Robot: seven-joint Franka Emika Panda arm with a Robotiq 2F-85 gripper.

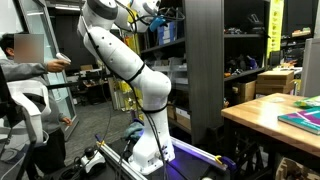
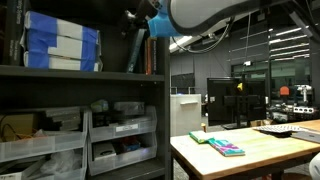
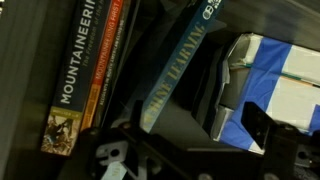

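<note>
Seen from the wrist, my gripper is open, its dark fingers set wide apart with nothing between them. A dark teal "Machine Learning" book (image 3: 180,62) leans at a slant ahead of the gap. To its left stand a black "Mountaineering" book (image 3: 80,55) and a thin orange-brown book (image 3: 106,72). On the right is a white and blue box (image 3: 272,88). In the second exterior view the gripper (image 2: 128,20) reaches up to the top shelf; its fingertips are too small there to make out clearly.
Blue and white boxes (image 2: 62,42) fill the upper shelf's left part. Clear plastic bins (image 2: 120,150) stand on lower shelves. A wooden table (image 1: 262,112) with a colourful flat item (image 1: 300,118) lies to the right. A person (image 1: 25,62) stands at the left, arm stretched out.
</note>
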